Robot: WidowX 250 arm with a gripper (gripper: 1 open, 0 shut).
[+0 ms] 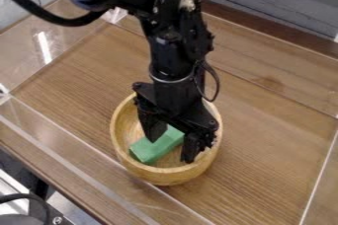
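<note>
A round wooden bowl (169,173) stands on the wooden table. A green block (153,146) lies inside it, partly hidden by the black gripper (175,134). The gripper hangs over the bowl from above, its fingers open, one on either side near the block, reaching down around the bowl's inside.
The wooden tabletop (271,120) has free room to the right and left of the bowl. A pale wall runs along the back. Cables and the table's edge show at the lower left.
</note>
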